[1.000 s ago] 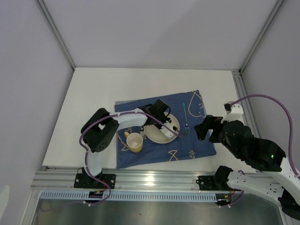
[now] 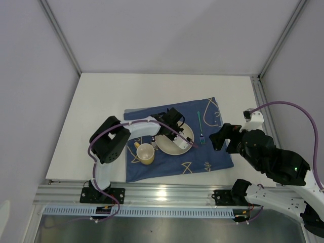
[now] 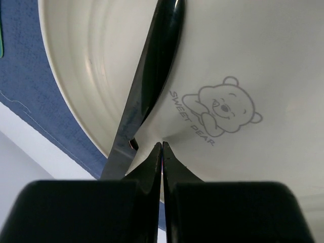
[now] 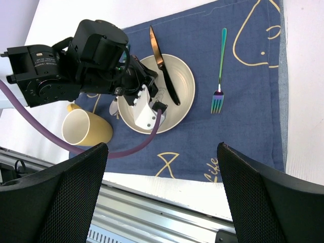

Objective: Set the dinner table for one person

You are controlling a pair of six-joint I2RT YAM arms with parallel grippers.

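Note:
A cream plate (image 4: 178, 116) lies on a blue placemat (image 2: 173, 167). A knife (image 3: 151, 71) rests diagonally across the plate, beside its printed bear. My left gripper is shut low over the plate, its tips beside the knife with nothing visible between them. A teal-handled fork (image 2: 201, 136) lies right of the plate. A yellow mug (image 2: 146, 158) stands at the lower left, and a spoon (image 4: 113, 107) peeks out between mug and plate, partly hidden. My right gripper (image 2: 225, 134) hangs open above the right side; its fingers flank the right wrist view.
The white tabletop (image 2: 96, 101) is clear at the back and left of the placemat. Walls enclose the table behind and at both sides, and a metal rail (image 2: 157, 192) runs along the front edge.
My left arm has shifted very slightly over the plate. The objects and right arm look essentially unchanged.

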